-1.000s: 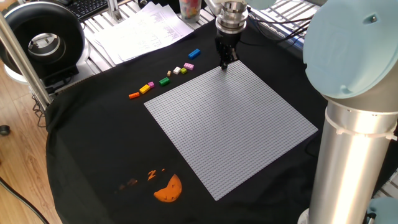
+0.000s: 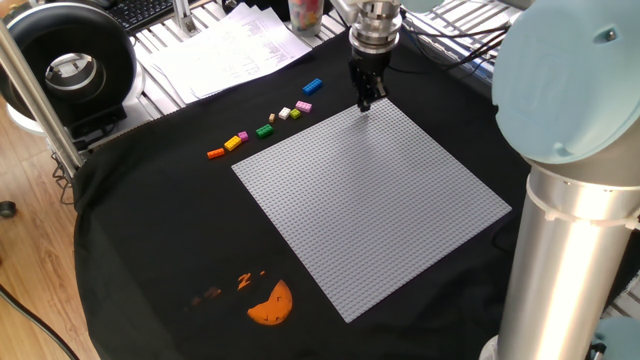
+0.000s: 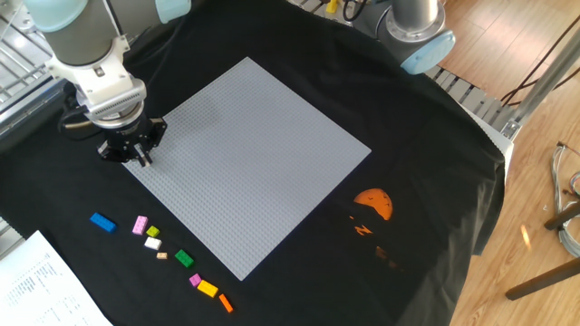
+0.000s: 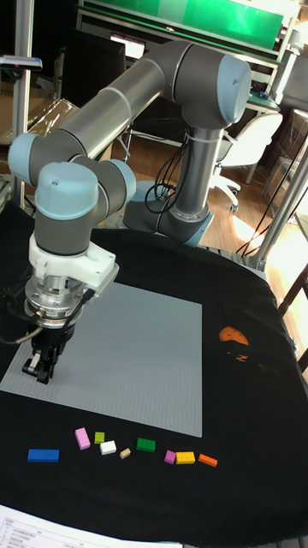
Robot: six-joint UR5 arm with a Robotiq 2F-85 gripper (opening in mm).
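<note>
My gripper point(image 3: 144, 158) hangs fingers down over one corner of the grey studded baseplate point(image 3: 263, 145). In exterior view 1 that corner is the far one, with the gripper point(image 2: 366, 107) close above it or touching. The fingertips are dark and tiny here; whether they are apart, or have something small between them, cannot be made out. Beside the plate lies a loose row of bricks: blue point(image 3: 103, 222), pink point(image 3: 140, 225), lime point(image 3: 152, 232), white point(image 3: 153, 243), tan point(image 3: 161, 255), green point(image 3: 184, 258), magenta point(image 3: 195, 281), yellow point(image 3: 207, 289) and orange point(image 3: 226, 302).
Black cloth point(image 2: 150, 230) covers the table, mostly bare around the plate. An orange print point(image 2: 270, 303) marks the cloth. Paper sheets point(image 2: 225, 55) lie behind the bricks. The arm's column point(image 2: 560, 260) rises at the right in exterior view 1.
In exterior view 1 my gripper has shifted very slightly to the right above the plate's corner. The bricks and baseplate have stayed put.
</note>
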